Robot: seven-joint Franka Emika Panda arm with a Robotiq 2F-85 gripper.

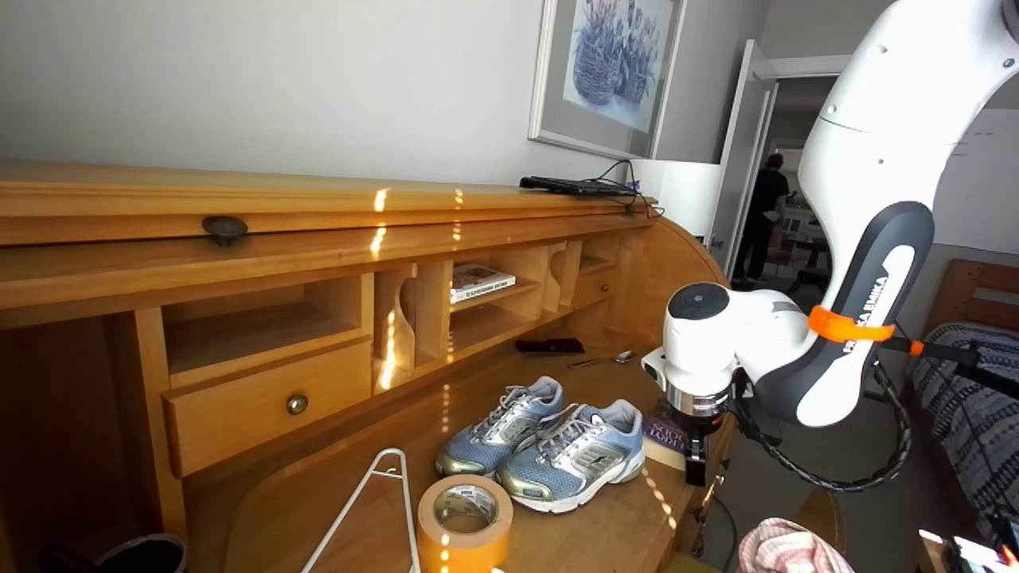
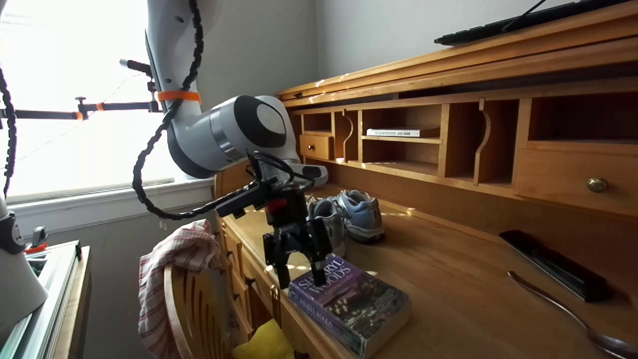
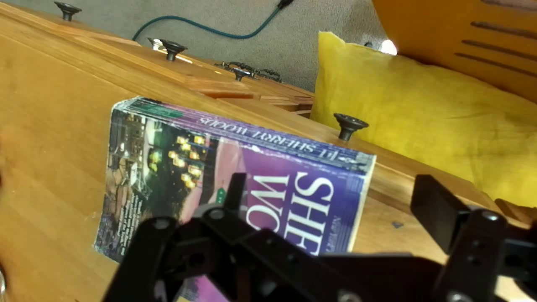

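A thick paperback book (image 2: 353, 299) with a purple cover lies flat near the desk's front edge. The wrist view shows its cover (image 3: 282, 201) and its spine along the edge side. Above the book's near end hangs my gripper (image 2: 303, 280), open, its fingers (image 2: 318, 272) spread and pointing down. In the wrist view one finger (image 3: 435, 211) stands past the end of the book and the other overlaps its cover; nothing sits between them. From exterior view 1 the book (image 1: 665, 434) is partly hidden behind the gripper (image 1: 695, 476).
A pair of blue-grey shoes (image 1: 573, 458) stands beside the book. A tape roll (image 1: 465, 525), a hanger (image 1: 406, 506), a spoon (image 2: 562, 308) and a black case (image 2: 556, 263) lie on the desk. A chair (image 2: 194, 305) with a yellow pillow (image 3: 402, 110) is close to the front edge.
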